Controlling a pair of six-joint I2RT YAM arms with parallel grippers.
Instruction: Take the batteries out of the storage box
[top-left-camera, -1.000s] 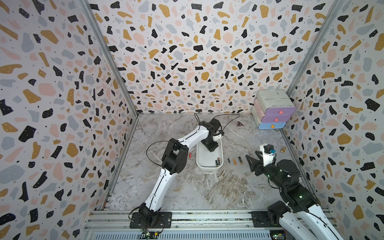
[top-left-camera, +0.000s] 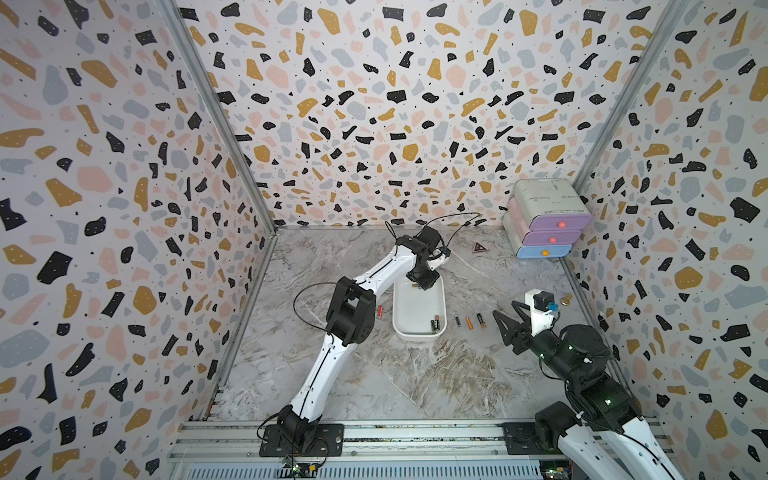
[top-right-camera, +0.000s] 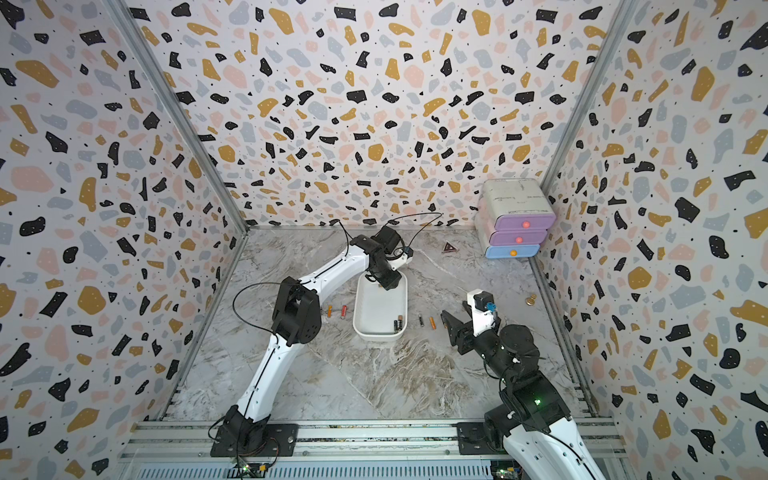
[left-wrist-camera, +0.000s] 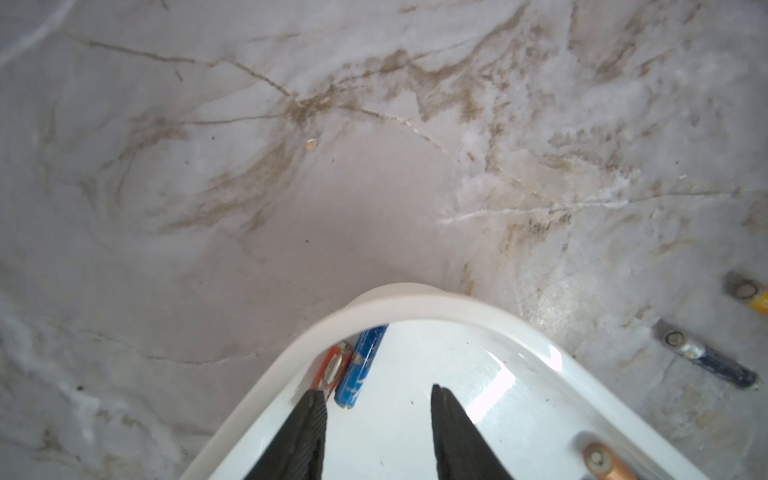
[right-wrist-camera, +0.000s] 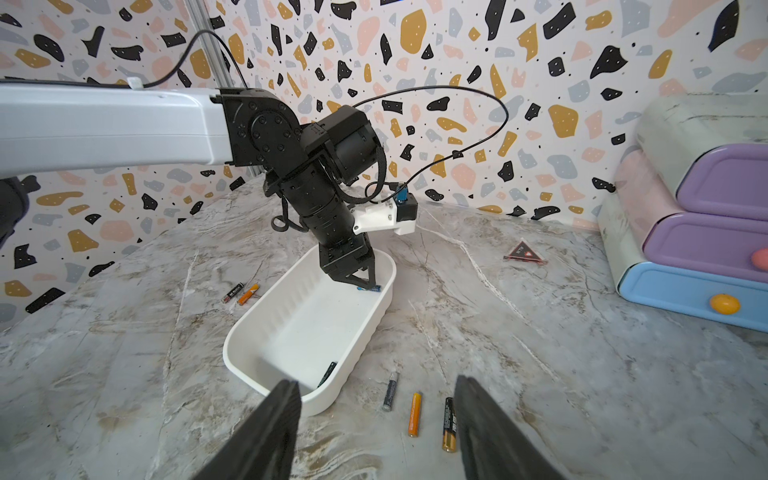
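The white storage box (top-left-camera: 418, 308) sits mid-table. My left gripper is over its back end, fingers apart with nothing between their tips; just beyond them a blue battery (left-wrist-camera: 360, 368) and a red one (left-wrist-camera: 330, 368) lie against the inner wall. A few more batteries (top-right-camera: 397, 324) are in the box's front right corner. Loose batteries lie outside: an orange one (right-wrist-camera: 414, 413) and dark ones (right-wrist-camera: 389, 392) to the right, others (right-wrist-camera: 249, 293) to the left. My right gripper stands open over the table's right side, holding nothing.
A stacked drawer unit (top-left-camera: 544, 216) stands at the back right, with a small triangular object (top-left-camera: 480, 248) left of it. A small brass-coloured item (top-left-camera: 565, 300) lies at the right edge. The table is clear at the front.
My left arm's wrist has moved back and slightly up, toward the box's far end. The right arm has shifted very slightly.
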